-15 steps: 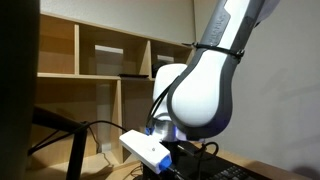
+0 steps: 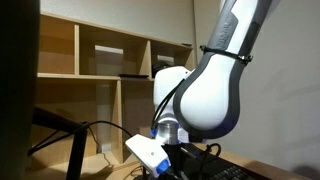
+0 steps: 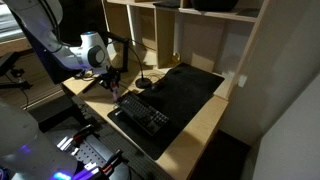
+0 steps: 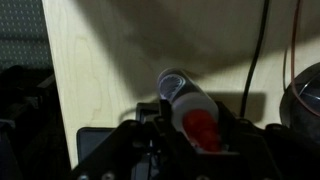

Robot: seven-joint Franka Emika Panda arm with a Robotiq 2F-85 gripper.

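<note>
A small bottle-like item [image 4: 183,92] with a pale body and a red top shows in the wrist view, over the light wooden desk. My gripper is shut on it, with dark fingers on both sides of the body. In exterior view 2 the gripper [image 3: 113,87] is low at the desk's left part, close to the keyboard's near-left end, and a small pinkish patch of the item shows there. Whether the item touches the desk cannot be told. In exterior view 1 the arm's white wrist hides the fingertips and the item.
A black keyboard [image 3: 143,112] lies beside the gripper, with a dark mat [image 3: 187,85] beyond it. Wooden shelves [image 2: 85,55] stand behind. Dark cables [image 4: 258,55] run across the desk, and a round dark object [image 4: 302,95] sits at the wrist view's right. Bare desk shows at the right edge.
In exterior view 1 the arm's white wrist has shifted slightly to the right and turned a little. The surroundings look the same.
</note>
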